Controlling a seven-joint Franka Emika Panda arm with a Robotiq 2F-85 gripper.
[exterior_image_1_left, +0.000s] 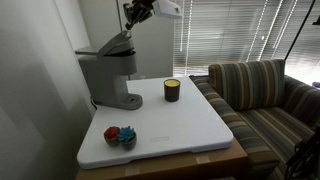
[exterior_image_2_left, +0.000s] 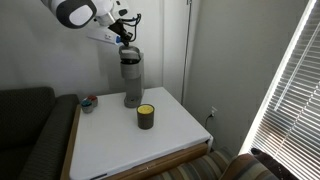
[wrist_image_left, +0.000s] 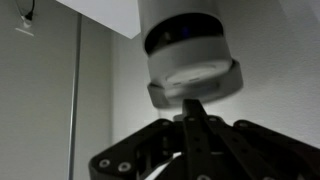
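A grey coffee maker (exterior_image_1_left: 108, 75) stands at the back left of the white table, its upper part tilted. Just above its top is my gripper (exterior_image_1_left: 127, 30), with the arm reaching in from above. The wrist view has the machine's rounded grey head (wrist_image_left: 190, 60) directly ahead of the gripper. The fingers are together and nothing shows between them. Whether they touch the machine I cannot tell. To the right of the machine sits a dark mug with a yellow inside (exterior_image_1_left: 172, 91).
Two small containers, one with a red top (exterior_image_1_left: 112, 133) and one with a turquoise top (exterior_image_1_left: 128, 136), are near the table's front left. Much of the white tabletop (exterior_image_1_left: 180, 130) is clear. A striped armchair (exterior_image_1_left: 245, 85) borders the right side.
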